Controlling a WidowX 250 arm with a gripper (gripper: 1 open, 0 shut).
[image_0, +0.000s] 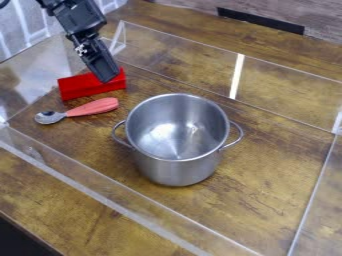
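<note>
My gripper is at the upper left, pointing down just over a red rectangular block, which it partly hides. Its fingertips look close together; nothing is visible held between them. In front of the block lies a spoon with a pink handle and a metal bowl end. A steel pot with two loop handles stands upright to the right of these.
The wooden table is bare to the right of the pot and behind it. Clear transparent panels or strips with straight edges run along the table's left, front and right. A dark edge shows at the bottom left.
</note>
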